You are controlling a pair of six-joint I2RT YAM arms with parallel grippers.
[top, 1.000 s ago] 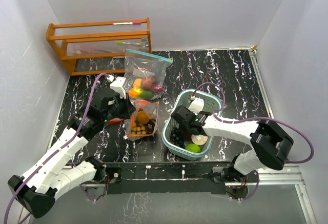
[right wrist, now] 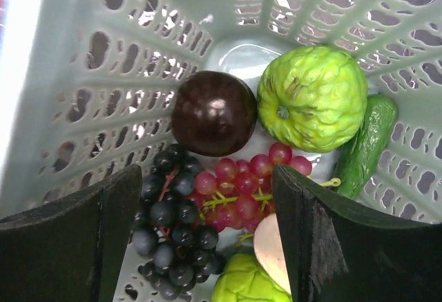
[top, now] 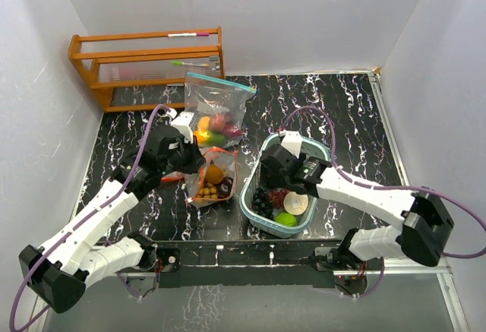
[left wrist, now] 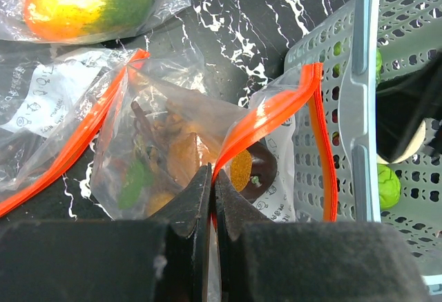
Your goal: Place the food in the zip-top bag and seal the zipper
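Note:
An open zip bag with an orange zipper point(left wrist: 266, 119) holds several foods, among them an orange-coloured round one point(top: 215, 174) and a dark one point(left wrist: 262, 171). At its mouth my left gripper is shut on the thin orange-edged rim. Inside the perforated basket point(top: 248, 214), my right gripper is open above the food, nothing between its fingers. Ahead of those fingers sit a dark purple round fruit point(right wrist: 214, 113) and a green ribbed fruit point(right wrist: 313, 98). Red grapes point(right wrist: 238, 188), black grapes point(right wrist: 173, 229) and a cucumber point(right wrist: 373, 139) lie near them.
A filled clear bag with a blue zipper point(top: 228, 83) lies behind the open one. Another orange-zippered bag point(left wrist: 38, 101) lies flat at the left. A wooden rack point(top: 95, 81) stands at the back left. The table point(top: 357, 127) right of the basket is clear.
My right gripper has risen a little in the basket. The left arm has shifted slightly, its gripper staying at the bag's mouth.

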